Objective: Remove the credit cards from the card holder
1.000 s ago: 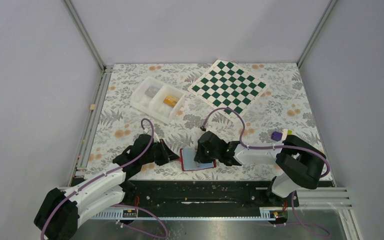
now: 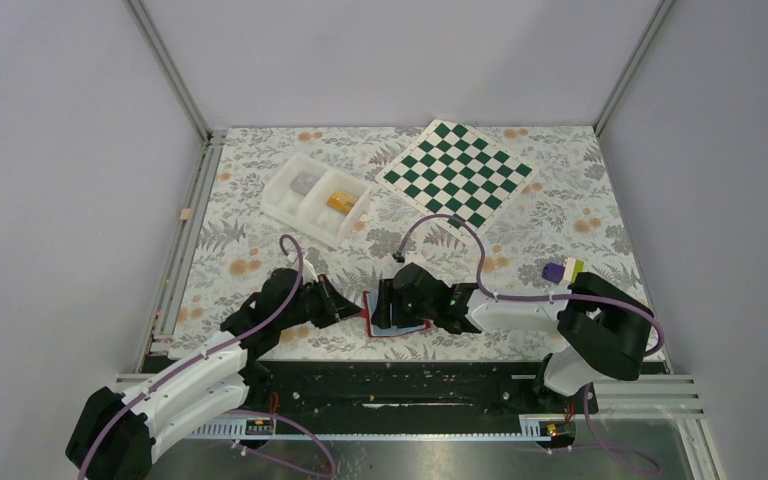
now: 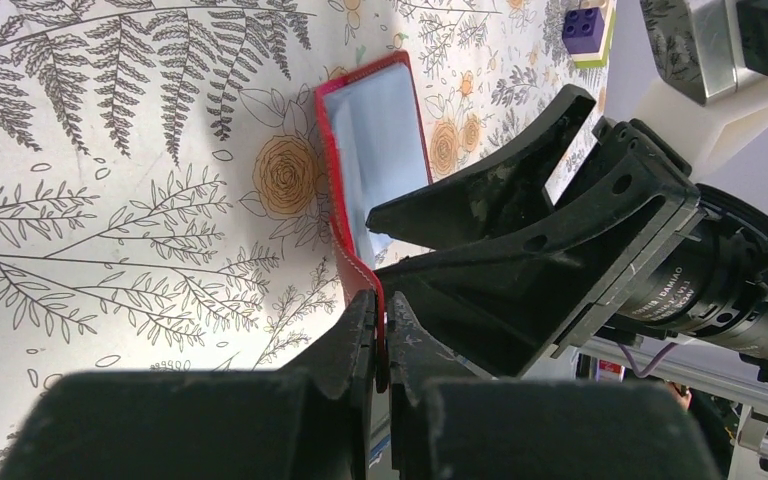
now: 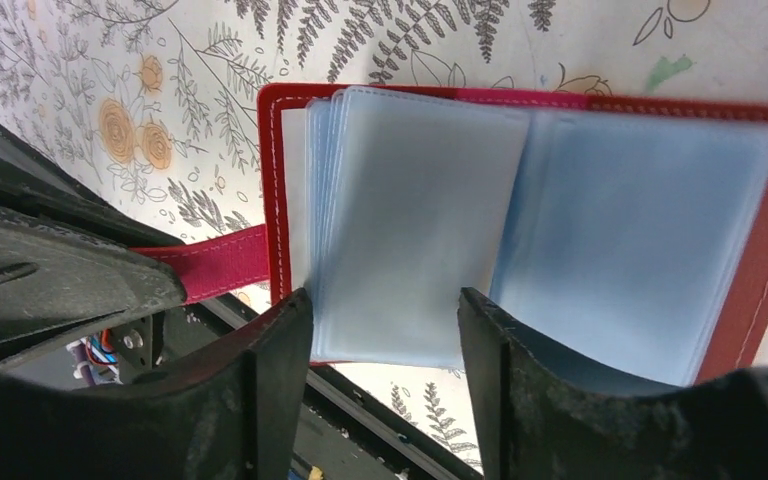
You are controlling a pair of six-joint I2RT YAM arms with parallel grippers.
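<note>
The card holder (image 4: 640, 240) lies spread open on the table, red-edged with bluish translucent sleeves. Its red strap (image 4: 222, 262) is pinched by my left gripper, shut at the holder's left side. Over the stacked sleeves (image 4: 415, 220) my right gripper is part open, its fingertips spread either side of the sleeve stack's lower part. Whether they touch the sleeves I cannot tell. No card can be made out in the visible sleeves.
A white tray (image 2: 292, 213) with two compartments stands behind my left arm; a grey piece (image 2: 304, 183) and an orange one (image 2: 341, 201) lie in it. A green checkered board (image 2: 457, 175) is at the back right. Purple and yellow-green blocks (image 2: 554, 272) sit far right.
My right gripper's fingers have spread apart and now reach a little further left over the holder. The holder has shifted slightly right. My left gripper has hardly moved.
</note>
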